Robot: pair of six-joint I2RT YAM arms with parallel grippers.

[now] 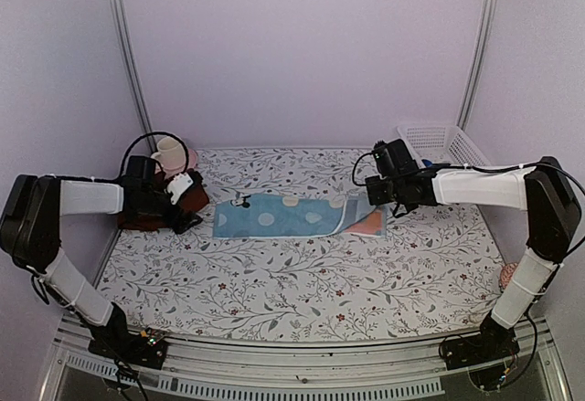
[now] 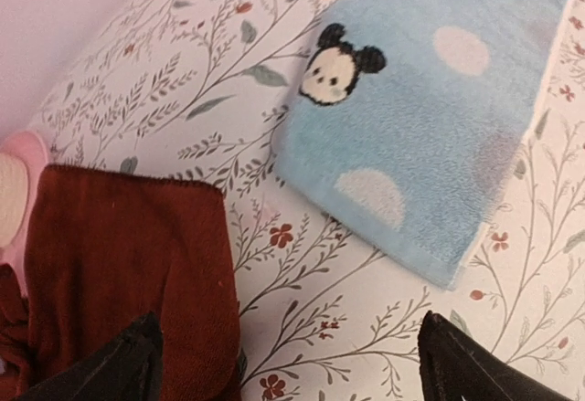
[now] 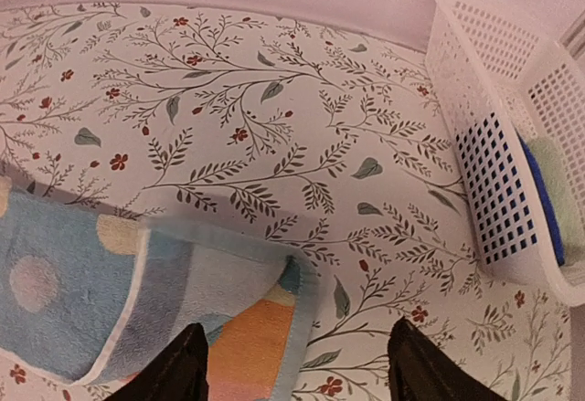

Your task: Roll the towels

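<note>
A blue dotted towel [image 1: 274,216] with a Mickey face lies flat and long across the middle of the table; its right end [image 3: 203,282] is folded over, showing orange beneath. A red-brown towel [image 2: 128,264] lies at the left under my left gripper, which hangs open and empty beside the blue towel's left end. My right gripper is over the blue towel's right end, its fingers apart with nothing visible between them.
A white perforated basket [image 3: 484,145] with blue and pale contents stands at the back right. Pink and white items [image 1: 172,153] sit at the back left. The front of the table is clear.
</note>
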